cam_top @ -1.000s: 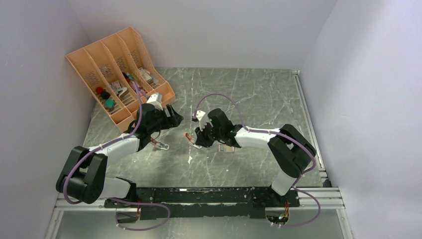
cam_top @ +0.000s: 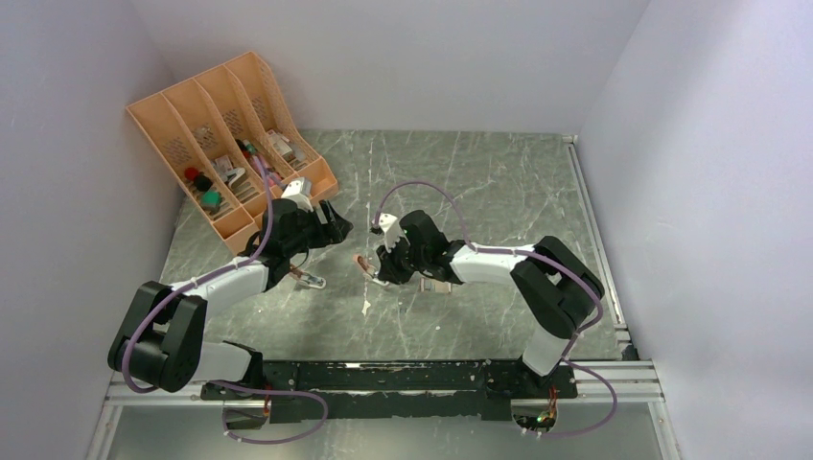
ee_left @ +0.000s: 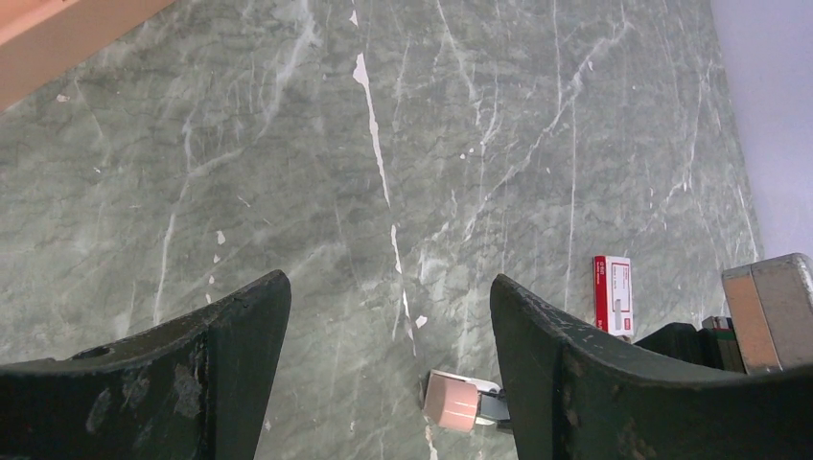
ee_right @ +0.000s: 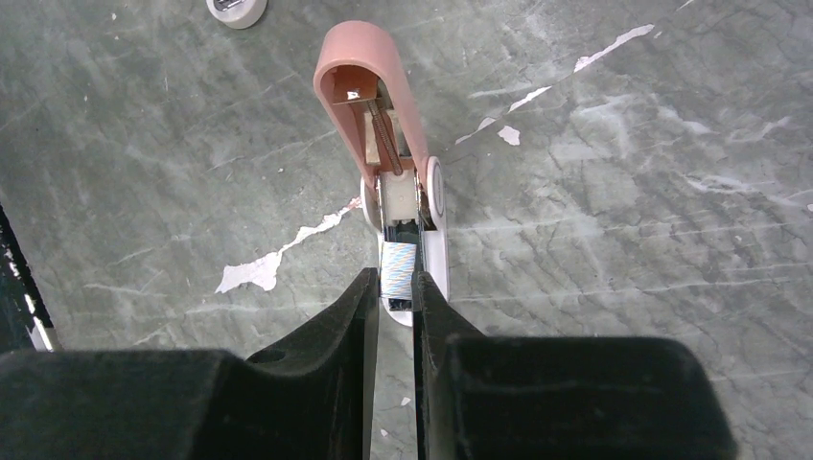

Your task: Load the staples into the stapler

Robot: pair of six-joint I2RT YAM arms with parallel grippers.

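Observation:
In the right wrist view the pink and white stapler point(ee_right: 371, 77) stands open, its top raised and its channel bare. A silvery strip of staples point(ee_right: 398, 264) is held between the tips of my right gripper, over the front part of the channel. Whether the strip rests on the channel floor cannot be told. From above, the stapler point(cam_top: 365, 265) is partly covered by my right gripper point(cam_top: 383, 276). My left gripper hangs open with bare table between its fingers, up and left of the stapler in the top view.
A second stapler point(cam_top: 309, 278) lies by the left arm. A red and white staple box point(ee_left: 614, 295) rests beyond the right gripper. The orange compartment rack point(cam_top: 233, 223) fills the back left. Clear table stretches across the back right.
The right arm's elbow has shifted slightly left, and its gripper has come slightly lower at the stapler. The left arm shows no visible movement.

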